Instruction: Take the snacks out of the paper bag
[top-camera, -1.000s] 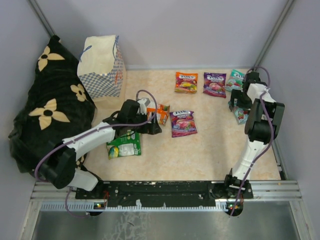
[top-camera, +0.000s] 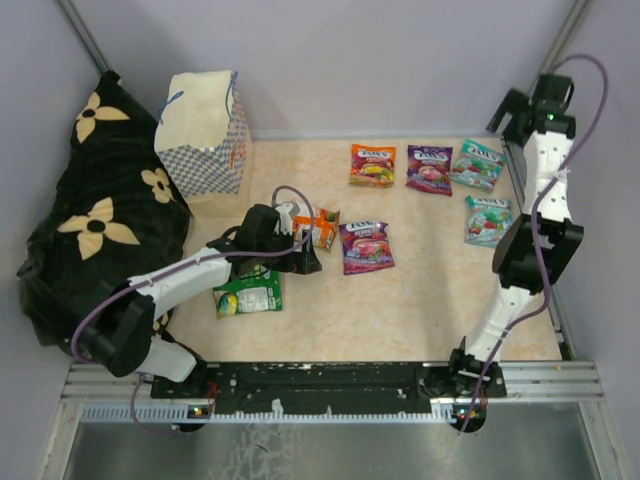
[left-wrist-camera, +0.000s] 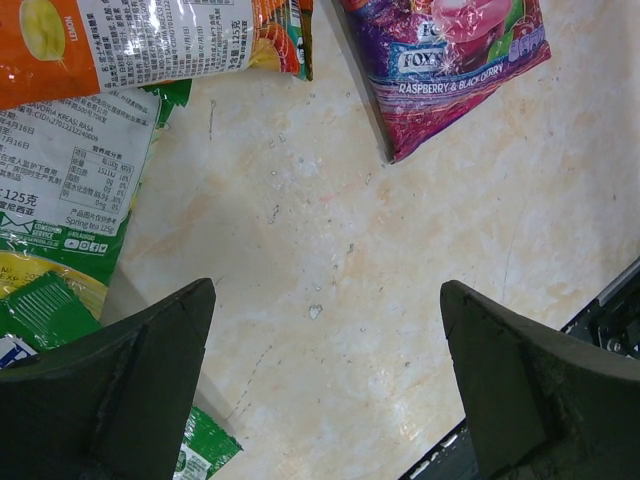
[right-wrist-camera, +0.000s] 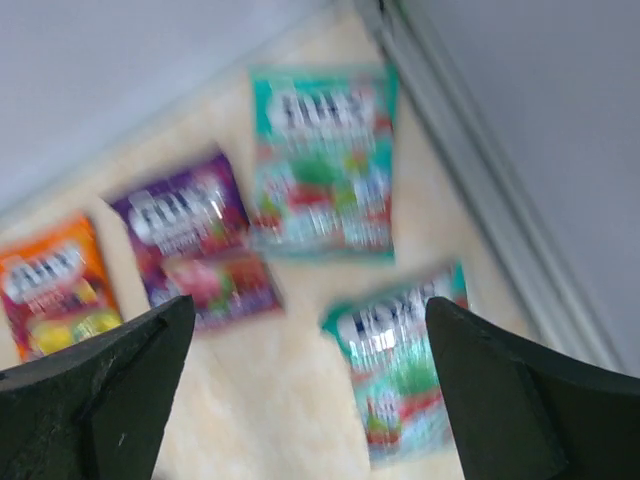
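The paper bag (top-camera: 205, 140), blue-and-white checked with a cream top, stands at the back left. Two teal snack packs (top-camera: 478, 164) lie apart at the right end of the table. Further left at the back are a purple pack (top-camera: 429, 169) and an orange pack (top-camera: 373, 165). A berry pack (top-camera: 366, 247) lies mid-table. My left gripper is open over bare table, beside a small orange pack (left-wrist-camera: 150, 45) and a green pack (left-wrist-camera: 70, 190). Raised above the teal packs, my right gripper is open with nothing between its fingers; its view is blurred.
A black cushion (top-camera: 95, 220) with cream flowers leans at the left, beside the bag. Walls (top-camera: 380, 70) close off the back and sides. The front middle and centre right of the table (top-camera: 400, 310) are bare.
My right arm has risen and moved back from the teal pack at the right edge, which now lies uncovered. The left arm and the other packs have stayed put.
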